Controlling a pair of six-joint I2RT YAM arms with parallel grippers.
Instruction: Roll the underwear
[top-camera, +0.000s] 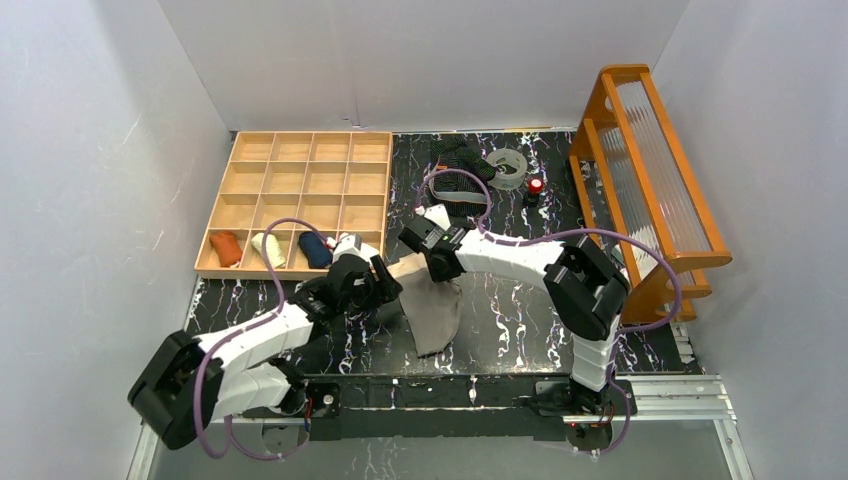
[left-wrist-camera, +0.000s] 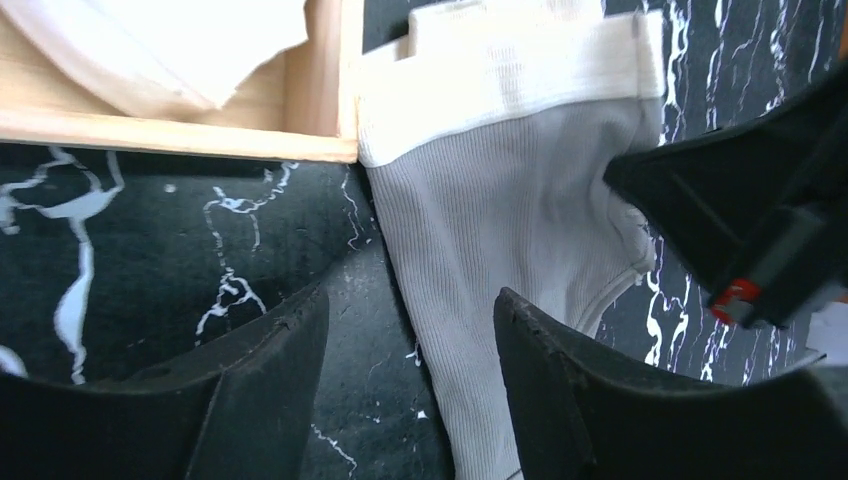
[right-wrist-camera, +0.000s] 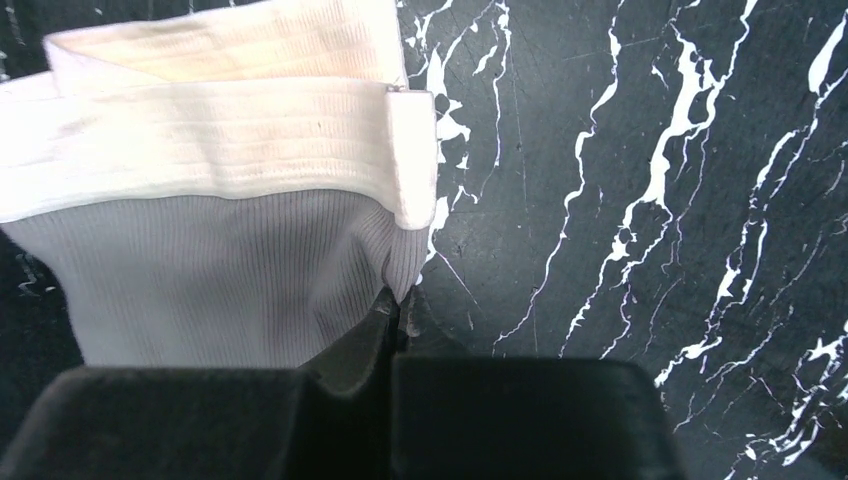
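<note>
The grey underwear (top-camera: 433, 318) with a cream waistband (left-wrist-camera: 510, 75) lies on the dark marbled table, its legs toward the front edge. My right gripper is shut on its side edge just below the waistband, cloth visible between the fingertips. At the other side of the garment, my left gripper has its fingers spread, with no cloth gripped. The underwear's left edge runs through the gap in view between those fingers. In the top view the two arms cover part of the waistband.
A wooden divided box (top-camera: 285, 178) touches or nearly touches the waistband's left corner; its front row holds several rolled cloths. Behind are dark fabric (top-camera: 458, 168), a tape roll (top-camera: 507, 168) and a red-capped bottle (top-camera: 534, 188). A wooden rack (top-camera: 668, 170) stands right.
</note>
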